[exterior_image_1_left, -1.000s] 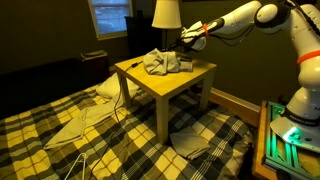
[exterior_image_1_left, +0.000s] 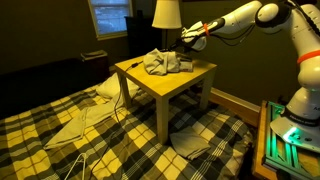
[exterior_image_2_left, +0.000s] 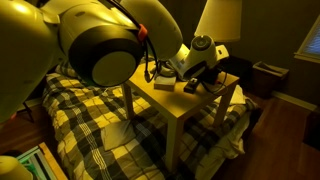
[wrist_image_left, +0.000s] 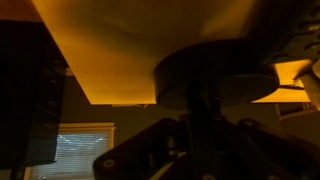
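Observation:
In exterior view 1 my gripper (exterior_image_1_left: 178, 45) reaches over the back of the light wooden table (exterior_image_1_left: 197, 76), close to the lamp with its pale shade (exterior_image_1_left: 167, 14). A crumpled grey cloth (exterior_image_1_left: 157, 63) lies on the tabletop. In the wrist view a dark round object (wrist_image_left: 215, 72), perhaps the lamp's base, sits on the table right in front of the gripper. The fingers are shut; the picture is too dark to show anything between the fingers. Exterior view 2 has the arm's end low over the tabletop, its fingers hard to make out.
A small box (exterior_image_2_left: 165, 83) stands on the table, with dark items and cables near it. The bed under the table is covered by a checked blanket (exterior_image_1_left: 110, 140) with loose cloths (exterior_image_1_left: 188, 143) on it. A window (wrist_image_left: 75, 153) lies beyond.

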